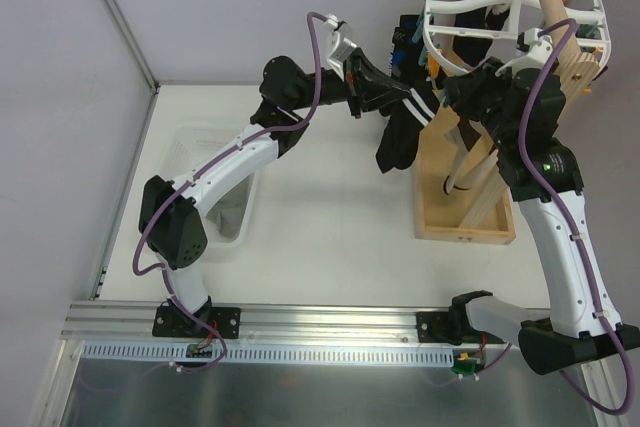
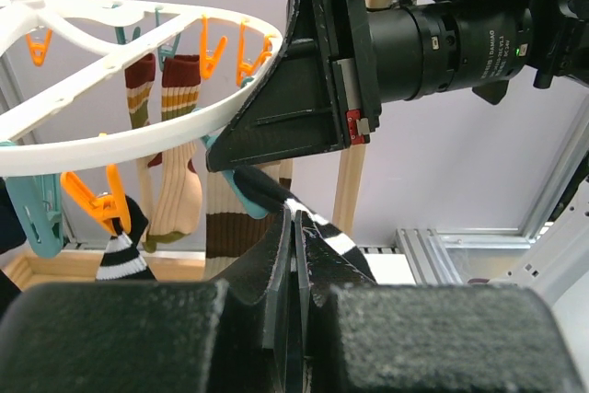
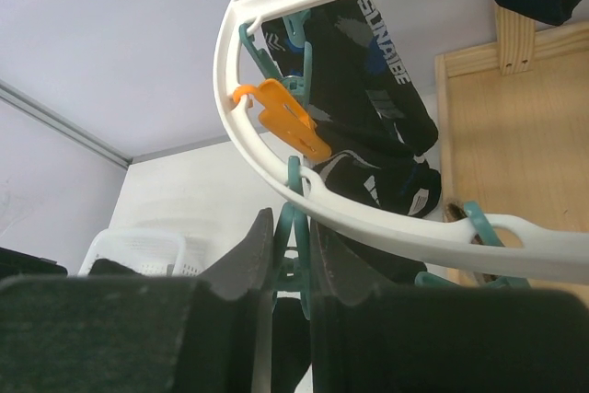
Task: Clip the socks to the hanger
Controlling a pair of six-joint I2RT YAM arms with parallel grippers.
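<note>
A black sock (image 1: 401,139) with white stripes hangs at the tip of my left gripper (image 1: 407,94), which is shut on its striped cuff. In the left wrist view the cuff (image 2: 317,227) runs behind the closed fingertips up to a teal clip (image 2: 243,192) under the hanger's white rim (image 2: 138,143). My right gripper is shut on that clip's upper arms, just below the rim. The cuff's end lies by the clip's lower jaws; whether it sits between them I cannot tell.
Beside the held clip is an orange clip (image 3: 293,121). Several socks hang from the hanger, among them a striped brown one (image 2: 179,135). The wooden base (image 1: 465,232) stands below. A white basket (image 1: 228,232) with dark cloth is at the left; the middle table is clear.
</note>
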